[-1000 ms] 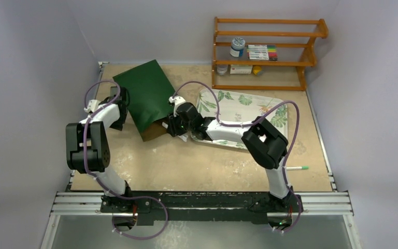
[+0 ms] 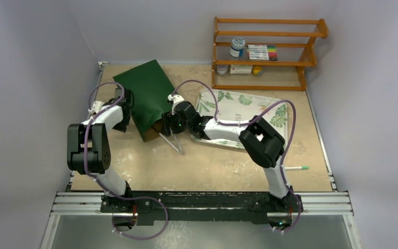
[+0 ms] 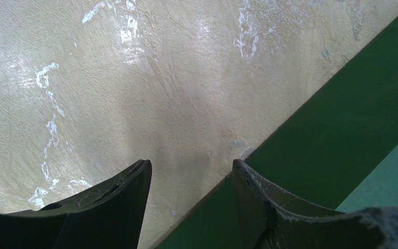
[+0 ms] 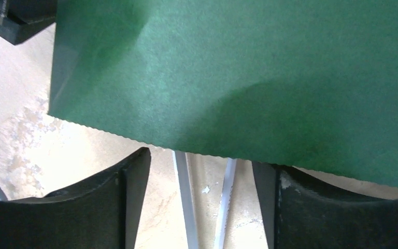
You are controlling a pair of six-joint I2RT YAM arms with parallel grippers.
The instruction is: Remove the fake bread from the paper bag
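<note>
The green paper bag (image 2: 142, 93) lies at the back left with its brown mouth toward the front; no bread shows. My left gripper is open at the bag's left side, over table and the bag's edge (image 3: 331, 114). My right gripper is open at the mouth, its fingertips at the lower edge of the green paper (image 4: 238, 83). Two pale strips, probably the bag's handle (image 2: 173, 145), hang below the mouth and show between those fingers in the right wrist view.
A leaf-patterned tray (image 2: 241, 101) sits to the right, under the right arm. A wooden rack (image 2: 267, 85) stands at the back right. The front table (image 2: 150, 166) is clear; a marker (image 2: 296, 168) lies at the right.
My right gripper has shifted slightly left, and more of the pale handle shows below it. My left gripper has moved slightly right.
</note>
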